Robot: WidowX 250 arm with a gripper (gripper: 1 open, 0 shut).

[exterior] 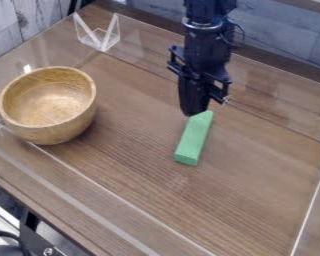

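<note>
My black gripper (200, 98) hangs over the upper middle of the wooden table, shut, with nothing visible between its fingers. Just below it a flat, pale green elongated piece (194, 138) lies on the table, slightly tilted. A wide tan wooden bowl (48, 121) sits at the left.
A clear, V-shaped plastic piece (99, 31) stands at the back left. The wooden table (250, 200) is clear to the right and in front. Its left edge runs along the lower left, with dark equipment in the bottom left corner.
</note>
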